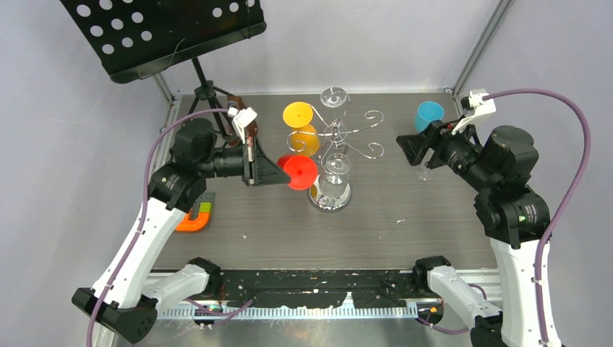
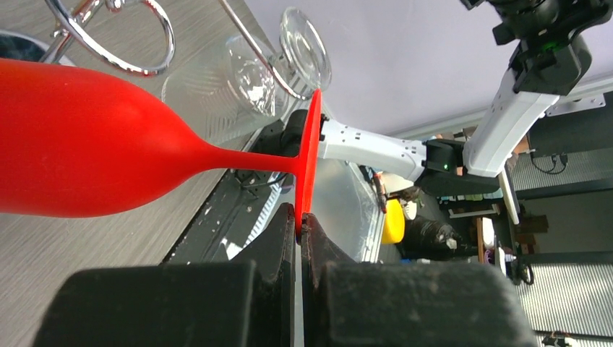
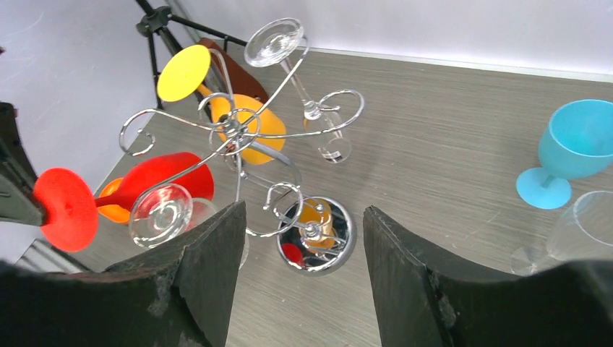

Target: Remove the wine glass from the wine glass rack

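Observation:
The red wine glass (image 1: 301,172) (image 2: 87,137) (image 3: 66,209) hangs upside down, its foot's rim between the tips of my shut left gripper (image 1: 285,178). It is just outside the chrome rack (image 1: 335,133) (image 3: 238,130), near the clear glass (image 1: 334,177) hanging at the front. A yellow glass (image 1: 297,113) (image 3: 183,72) and another clear glass (image 1: 334,96) (image 3: 275,42) hang at the back. My right gripper (image 1: 409,148) stands open and empty, right of the rack.
A blue goblet (image 1: 429,114) (image 3: 575,141) and a clear glass (image 3: 578,228) stand at the right. An orange-and-grey object (image 1: 191,220) lies at the left. A black music stand (image 1: 181,36) overhangs the back left. The table's front middle is clear.

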